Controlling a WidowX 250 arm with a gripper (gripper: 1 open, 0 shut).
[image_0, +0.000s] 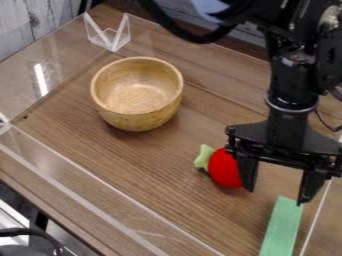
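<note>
My black gripper (274, 165) is open above the wooden table, low at the right of the camera view, with one finger just over a red object (223, 172) that has a pale green tip. The red object is partly hidden behind it. A flat green rectangular piece (281, 232) lies below the gripper at the bottom right.
A tan wooden bowl (134, 92) sits at the upper left. A clear wire-like or plastic item (107, 30) stands near the back left. The left middle of the table (94, 180) is bare. A dark object shows at the bottom left corner.
</note>
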